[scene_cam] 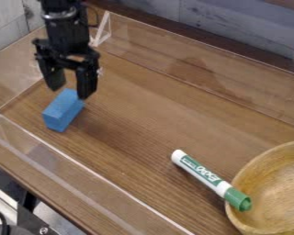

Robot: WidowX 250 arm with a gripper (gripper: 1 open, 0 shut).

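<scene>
The gripper (71, 72) hangs at the upper left, black and blurred, just above and behind a blue block (62, 111) on the wooden table (156, 119). Its fingers point down and look spread apart, with nothing visible between them. The block lies apart from it.
A white and green tube (211, 179) lies at the lower right beside a tan bowl (275, 188). The middle and back of the table are clear. The table's edge runs along the left.
</scene>
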